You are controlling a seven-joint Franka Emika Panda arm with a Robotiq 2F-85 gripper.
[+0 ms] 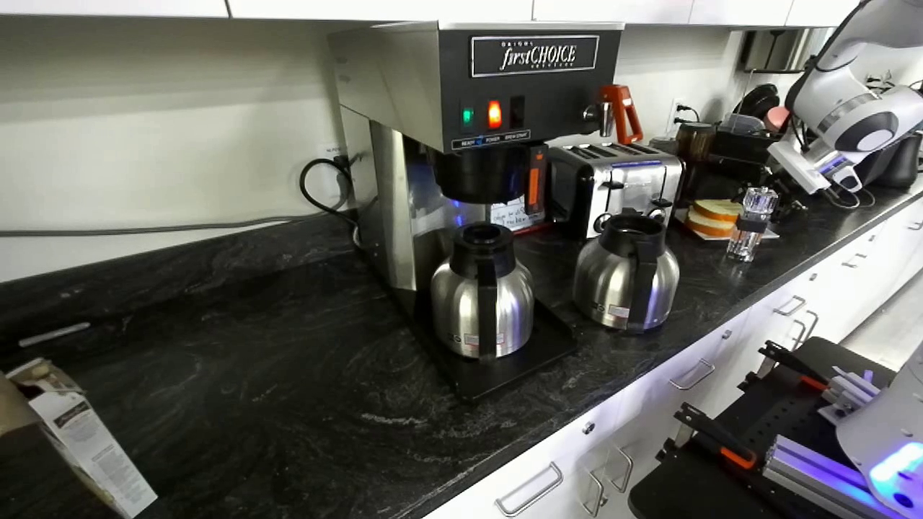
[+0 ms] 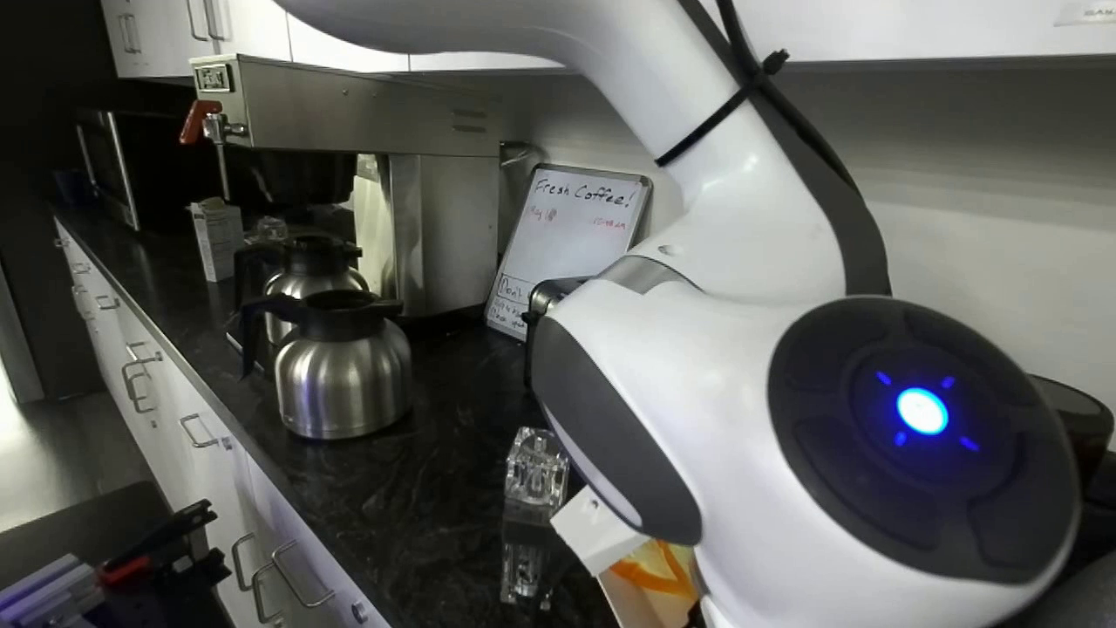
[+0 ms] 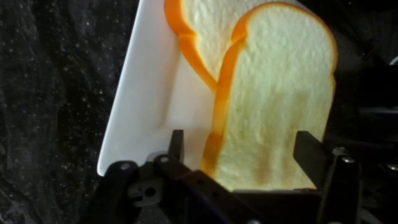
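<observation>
Two slices of white bread with orange crust lie overlapped on a white plate point(image 3: 149, 86) in the wrist view. The near slice point(image 3: 276, 74) rests partly over the far slice point(image 3: 209, 26) and has faint brown streaks. My gripper is open above the near slice's lower end. One of its fingers point(image 3: 177, 143) stands over bare plate left of the crust; the other overlaps the slice's right side. Whether either touches the bread cannot be told. From exterior view 1, the bread point(image 1: 714, 216) sits on the counter just left of the gripper, whose fingertips are hard to make out.
A clear grinder-like container point(image 1: 751, 225) stands close in front of the bread. The silver toaster point(image 1: 627, 183) is to its left, then a steel carafe point(image 1: 627, 272) and the coffee maker point(image 1: 484, 104). Dark items crowd the wall side. Counter point(image 1: 259, 389) at far left is mostly clear.
</observation>
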